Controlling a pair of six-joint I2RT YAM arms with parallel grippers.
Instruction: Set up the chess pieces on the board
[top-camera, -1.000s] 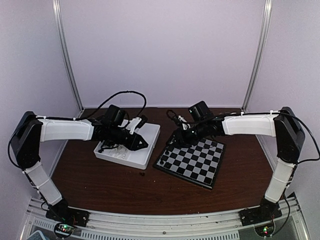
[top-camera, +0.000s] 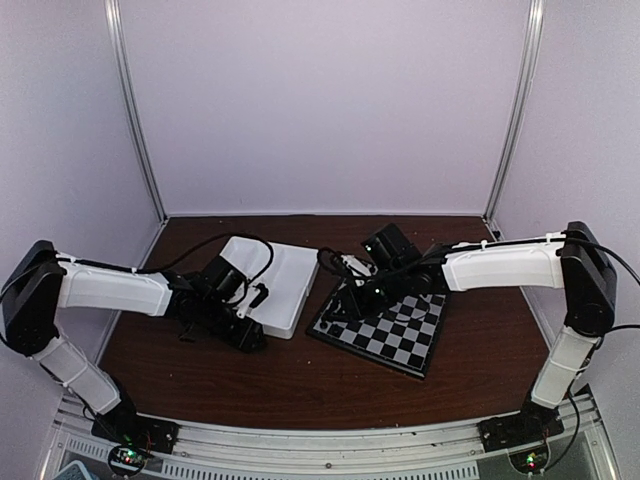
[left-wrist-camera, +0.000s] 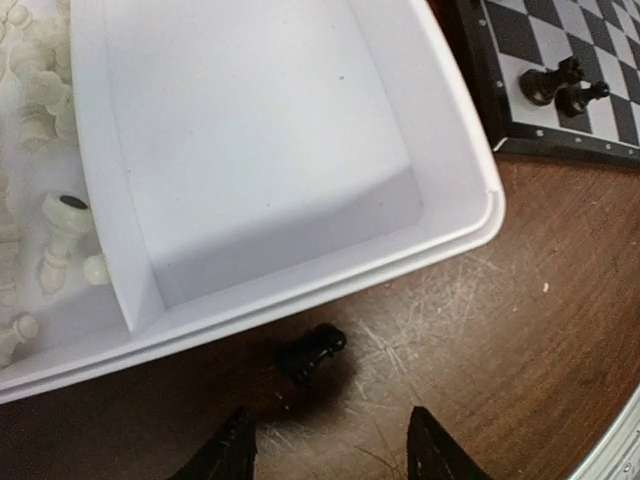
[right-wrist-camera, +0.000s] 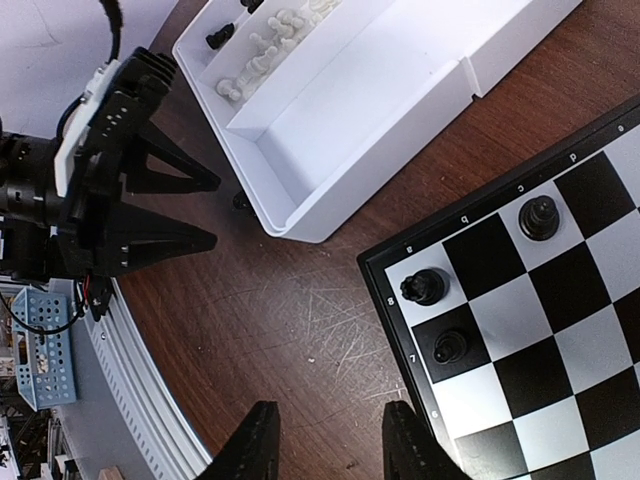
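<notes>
A black chess piece (left-wrist-camera: 311, 352) lies on its side on the bare wood, just in front of the white box (left-wrist-camera: 330, 290). My left gripper points at it from close by, open and empty, the piece slightly beyond the fingertips. In the right wrist view the same left gripper has its fingers parted. The chessboard (right-wrist-camera: 380, 285) has black pieces upright near its corner: a rook (right-wrist-camera: 425, 287), a pawn (right-wrist-camera: 450, 347) and another piece (right-wrist-camera: 540, 217). Over that corner hovers my right gripper, open with nothing between its fingers.
White pieces (left-wrist-camera: 62, 240) lie in the box's side compartment, and black ones (right-wrist-camera: 220, 37) lie at its end. The large compartment is empty. Bare table (top-camera: 300, 390) stretches along the front. A blue basket (right-wrist-camera: 45, 350) sits outside the work area.
My left gripper has swung left and lower, away from the board toward the fallen piece. The right arm shifted slightly.
</notes>
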